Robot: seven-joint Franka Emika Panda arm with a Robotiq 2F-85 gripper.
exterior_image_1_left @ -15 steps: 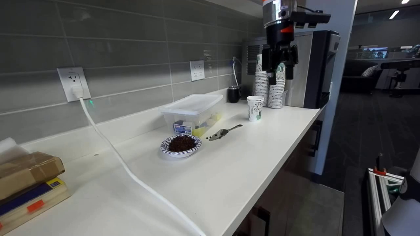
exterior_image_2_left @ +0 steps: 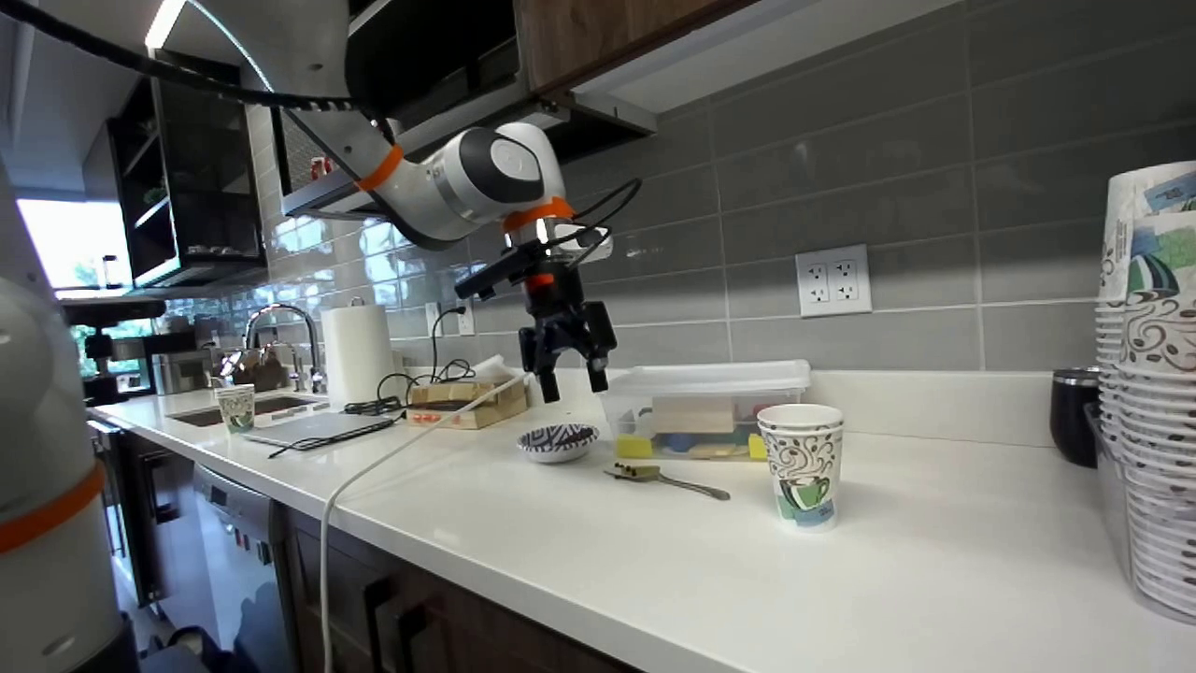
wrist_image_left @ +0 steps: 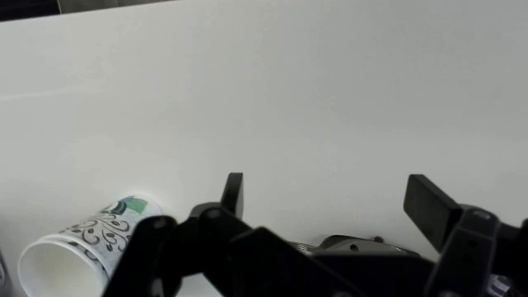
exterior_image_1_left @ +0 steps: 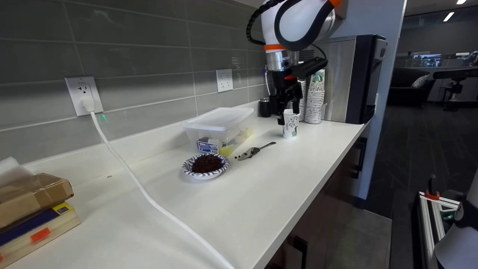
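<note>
My gripper (exterior_image_2_left: 574,383) hangs open above the counter, its fingers apart with nothing between them. In exterior view 1 the gripper (exterior_image_1_left: 289,114) overlaps the paper cups (exterior_image_1_left: 291,129); exterior view 2 shows it well clear of the upright cups (exterior_image_2_left: 804,471), which are nested. A metal server (exterior_image_2_left: 662,480) with dark bits near its blade lies flat. Beside it is a patterned bowl (exterior_image_2_left: 557,454), holding dark brown bits (exterior_image_1_left: 207,163). In the wrist view, the cups (wrist_image_left: 106,230) stand left of the fingers, and the server (wrist_image_left: 366,245) shows partly behind the gripper's body.
A lidded clear box (exterior_image_1_left: 219,130) sits by the wall. Tall cup stacks (exterior_image_2_left: 1155,393) and a dark tumbler (exterior_image_2_left: 1074,415) stand at the far end. A white cable (exterior_image_1_left: 152,199) crosses the counter. The counter's front strip (exterior_image_2_left: 628,572) is bare.
In exterior view 1 my gripper has moved left and down, from in front of the cup stacks to overlapping the nested cups. The cups, server and bowl have stayed put.
</note>
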